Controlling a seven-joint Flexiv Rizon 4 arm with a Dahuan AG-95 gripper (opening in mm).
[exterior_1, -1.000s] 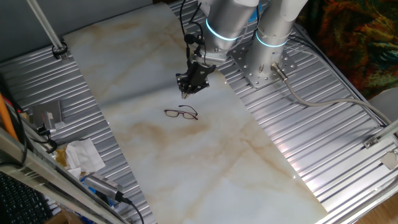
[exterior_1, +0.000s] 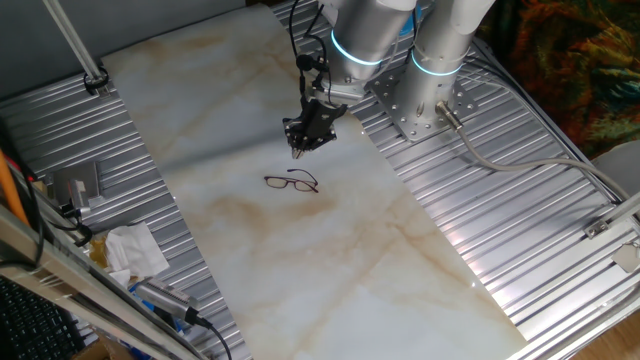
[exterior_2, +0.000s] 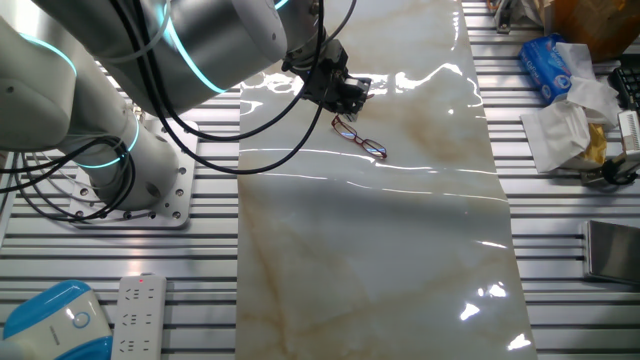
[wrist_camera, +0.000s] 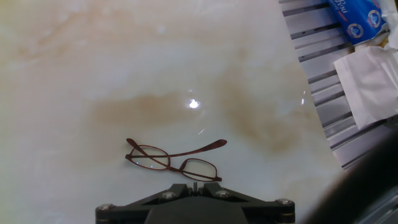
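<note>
A pair of glasses (wrist_camera: 175, 169) with thin reddish-brown rims lies on the marbled sheet (exterior_1: 330, 270). Its two arms cross over each other behind the lenses in the wrist view. My black gripper is shut, its fingertips close together, and nothing shows between them. From exterior view 1, the gripper (exterior_1: 297, 154) hangs over the sheet a short way from the glasses (exterior_1: 291, 181), on the side toward the robot base. Exterior view 2 shows the gripper (exterior_2: 350, 108) near one end of the glasses (exterior_2: 358, 140); the two look apart.
Bare sheet surrounds the glasses. Beyond its far edge lie white tissue (exterior_2: 556, 136) and a blue packet (exterior_2: 545, 68). A dark flat box (exterior_2: 612, 252) sits on the slatted table. Near the robot base are a power strip (exterior_2: 139, 318) and black cables looping from the arm.
</note>
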